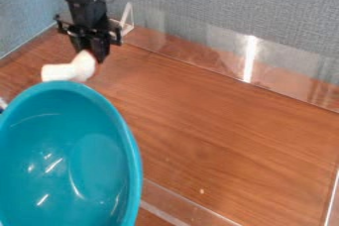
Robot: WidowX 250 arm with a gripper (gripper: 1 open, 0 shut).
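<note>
My black gripper (90,50) hangs at the upper left, shut on a white object (63,70) shaped like a short bottle or mushroom, tilted on its side just above the back rim of a large teal bowl (122,156). The fingertips are partly hidden by the white object. The bowl fills the lower left of the view, and no object shows inside it.
The wooden table (232,151) is clear in the middle and on the right. Clear plastic edging runs along the grey back wall, and a small white frame stands behind the arm.
</note>
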